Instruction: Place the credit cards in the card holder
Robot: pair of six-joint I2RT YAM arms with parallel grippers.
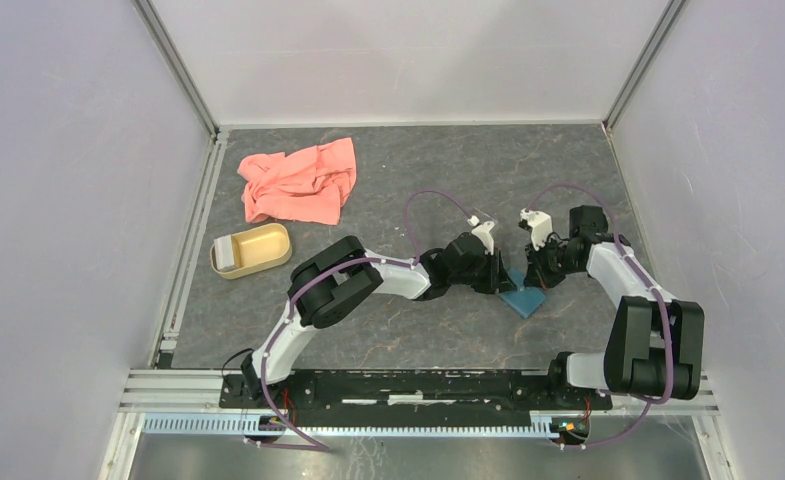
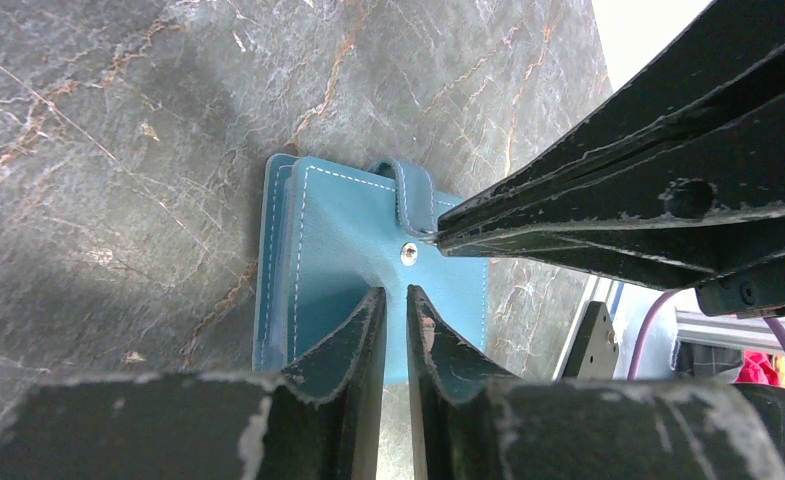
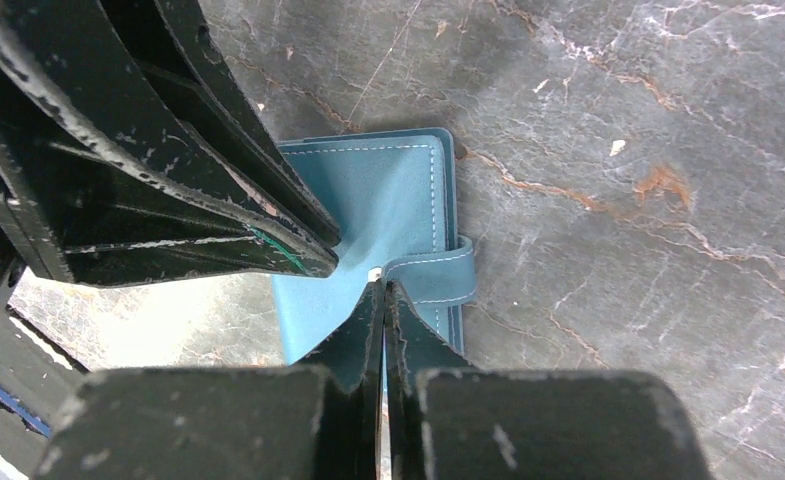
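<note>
The blue card holder (image 1: 524, 303) lies closed on the grey table, partly hidden by both grippers. My left gripper is over its cover, fingers a narrow gap apart. Blue cover shows through that gap; whether anything is held there I cannot tell. From the opposite side, my right gripper is shut at the tip of the closing strap (image 3: 433, 276). In the left wrist view the strap (image 2: 415, 197) arches up beside a bare metal snap (image 2: 408, 254). Whether the strap's tip is pinched or only touched is unclear. No credit cards can be made out for certain.
On the far left of the table stands a tan tray (image 1: 277, 260) with a whitish block (image 1: 224, 253) in one end. A coral cloth (image 1: 299, 181) lies crumpled behind it. The table's back middle is bare.
</note>
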